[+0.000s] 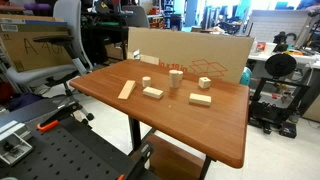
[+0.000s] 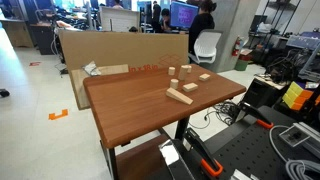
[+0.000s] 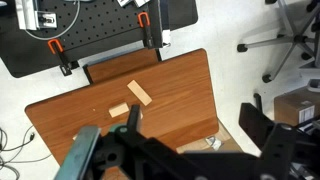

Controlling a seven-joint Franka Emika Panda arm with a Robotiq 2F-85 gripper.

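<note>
Several pale wooden blocks lie apart on the brown table. In exterior view 1 these include a flat plank, a small block, a low rectangular block, a taller upright block, a cube-like block and another rectangular block. Seen from the wrist, the plank and a block show above my gripper, whose dark fingers are spread wide. Nothing is held between them. The gripper hides part of the table from the wrist camera.
A cardboard panel stands along one long side of the table. Bare tabletop surrounds the blocks. Beside the table is a dark mounting surface with tools and cables. Chairs and a seated person are beyond.
</note>
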